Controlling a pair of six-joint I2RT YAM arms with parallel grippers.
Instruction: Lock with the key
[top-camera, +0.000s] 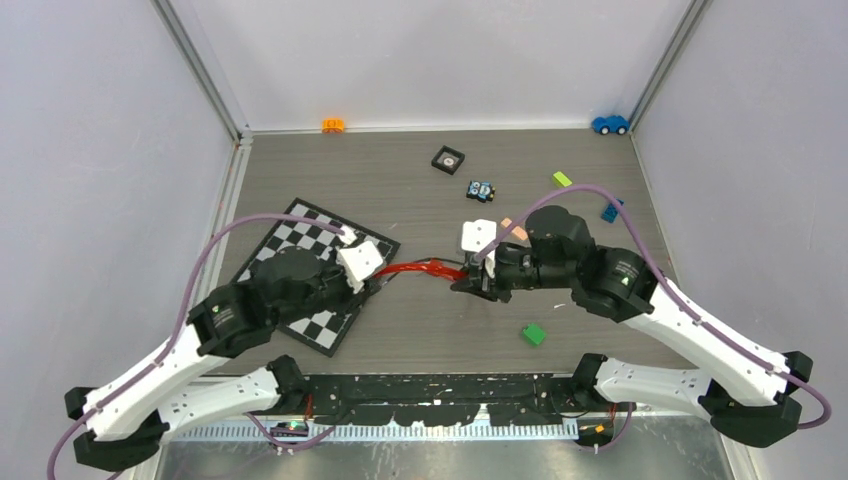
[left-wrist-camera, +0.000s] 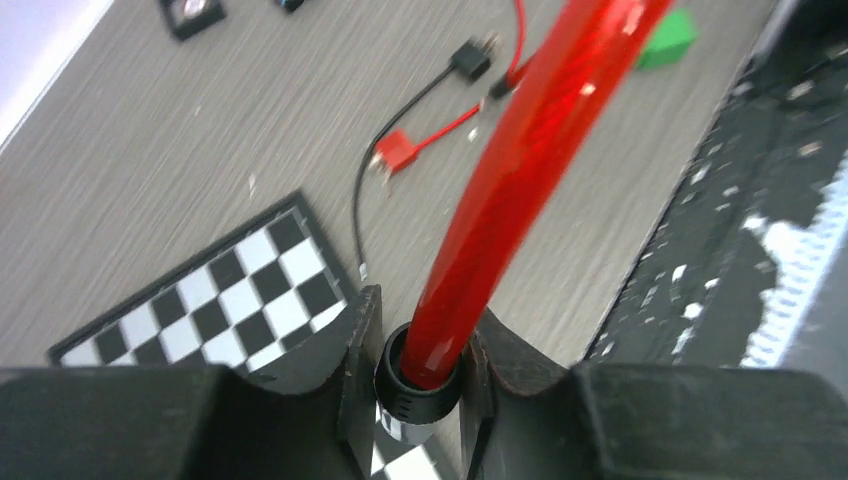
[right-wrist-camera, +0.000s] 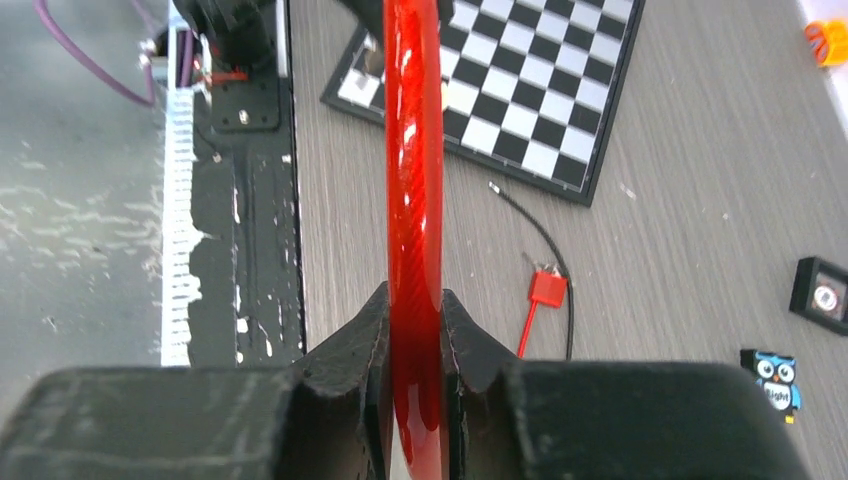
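A glossy red tube (top-camera: 415, 267), bent in a shallow arc, spans the gap between my two grippers above the table. In the left wrist view its near end runs into a black collar (left-wrist-camera: 418, 403), which sits between the fingers of my left gripper. My right gripper has its fingers around the other stretch of the tube, one on each side. On the table lies a small red-headed piece (right-wrist-camera: 547, 288) with metal at its end and a red cord. A similar black-headed piece (left-wrist-camera: 470, 60) lies close by; whether either is the key I cannot tell.
The checkered board (top-camera: 330, 330) lies under the left arm. An owl block (top-camera: 481, 191), a black square piece (top-camera: 448, 160) and a green block (top-camera: 534, 334) surround the middle. Bare table shows front centre.
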